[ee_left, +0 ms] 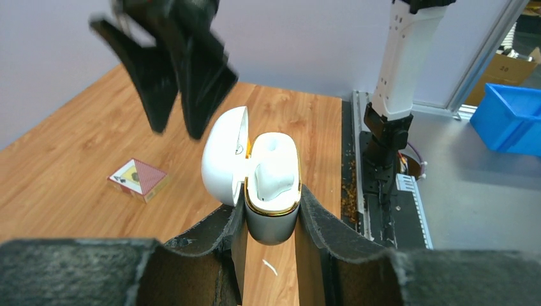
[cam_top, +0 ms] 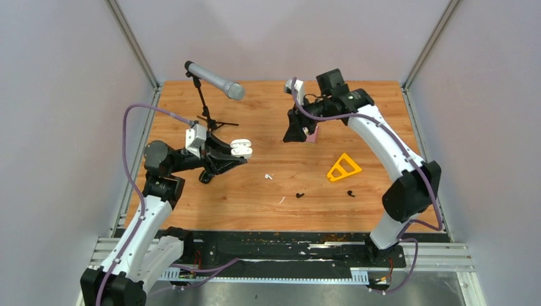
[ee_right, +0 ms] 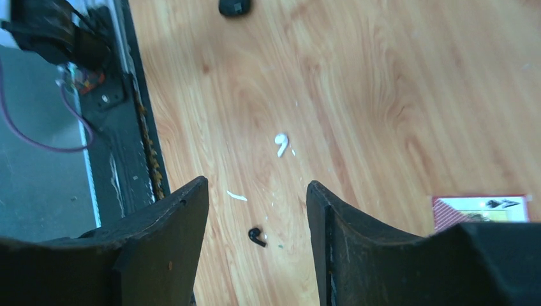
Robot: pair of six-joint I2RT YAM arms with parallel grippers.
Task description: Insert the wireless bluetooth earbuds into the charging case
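The white charging case (ee_left: 273, 191) is held upright with its lid (ee_left: 224, 156) swung open, my left gripper shut on its lower body. I cannot tell whether an earbud sits in its inner wells. On the wood lies a white earbud (cam_top: 268, 176), small and loose, to the right of the case in the top view; the right wrist view also has this white earbud (ee_right: 281, 143). My right gripper hangs above the table, well right of the case, its fingers apart with a black earbud and a thin white strip visible between them.
Two black earbuds (cam_top: 300, 195) lie on the table, with a black case (cam_top: 205, 178) half under the left gripper. A yellow triangle (cam_top: 344, 167), a thin white strip (cam_top: 282, 199) and a small patterned box (ee_left: 138, 180) are scattered about. A microphone on a stand (cam_top: 217, 81) stands behind.
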